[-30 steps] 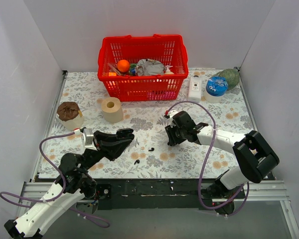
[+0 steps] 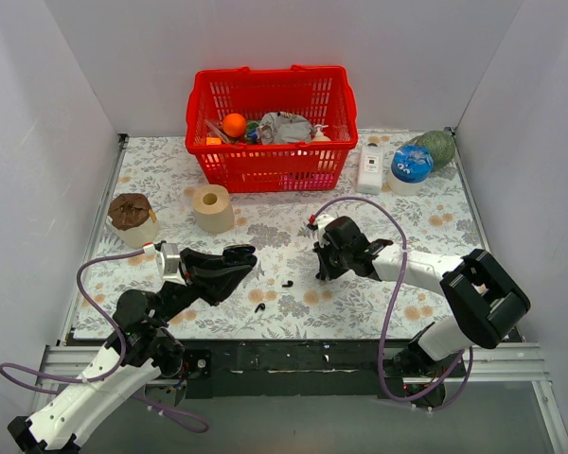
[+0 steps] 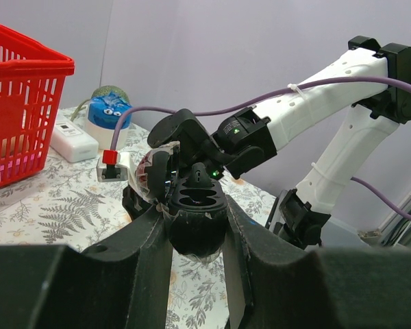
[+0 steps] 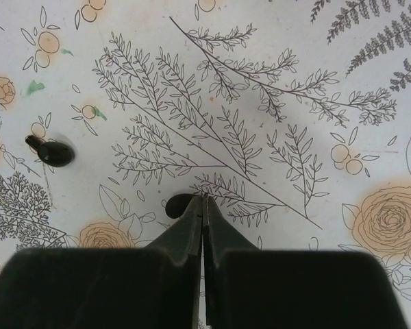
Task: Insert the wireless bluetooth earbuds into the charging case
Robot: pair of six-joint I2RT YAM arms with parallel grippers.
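Raised above the left of the table, the black charging case (image 3: 198,212) has its clear-edged lid up and its sockets showing. My left gripper is shut on it. Two black earbuds lie on the patterned cloth: one earbud (image 4: 55,153) at the left of the right wrist view, the other earbud (image 4: 179,205) outside that picture; a third is held in my right fingertips. From above, these are the small earbud (image 2: 288,284) and the lower earbud (image 2: 260,307). My right gripper is shut, with a black earbud held at its fingertips, pointing down right of both other earbuds.
A red basket (image 2: 272,170) of items stands at the back. Around the edges are a tape roll (image 2: 213,209), a brown-topped jar (image 2: 133,219), a white box (image 2: 371,169) and a blue-lidded tub (image 2: 411,168). The front middle cloth is free except for the two earbuds.
The right gripper's fingers have drawn together, and its arm has shifted very slightly. My left arm, the case and both earbuds stay practically where they were.
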